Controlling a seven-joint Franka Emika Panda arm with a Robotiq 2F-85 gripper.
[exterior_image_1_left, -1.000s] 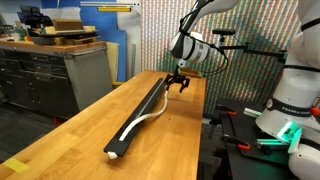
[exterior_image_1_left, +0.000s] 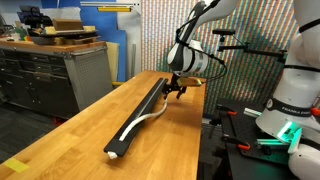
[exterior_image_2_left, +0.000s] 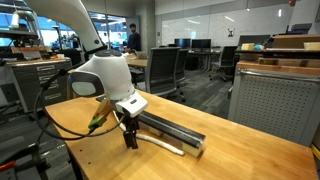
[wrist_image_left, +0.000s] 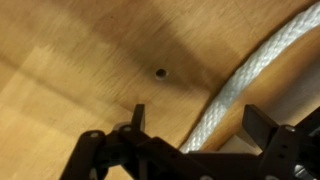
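Note:
A white braided rope (wrist_image_left: 240, 80) runs diagonally through the wrist view. Its lower part appears in the gap between the fingertips of my open gripper, nearer the right one; whether it is level with them, I cannot tell. From exterior view 1, the rope (exterior_image_1_left: 148, 117) lies curved along a long black channel (exterior_image_1_left: 132, 127), with my gripper (exterior_image_1_left: 176, 92) low over the table at the far end. In exterior view 2, my gripper (exterior_image_2_left: 131, 137) is beside the rope, away from its near end. The lower end in the wrist view is hidden by the gripper.
A small dark hole (wrist_image_left: 161, 73) marks the wooden tabletop. Broad bare wood (exterior_image_1_left: 75, 130) lies left of the channel, and the table (exterior_image_2_left: 235, 158) is clear right of the rope. A drawer cabinet (exterior_image_1_left: 35, 80) stands behind.
The arm's hand has come lower and slightly toward the camera in exterior view 1, closer to the rope's far end. The rope and channel look unmoved.

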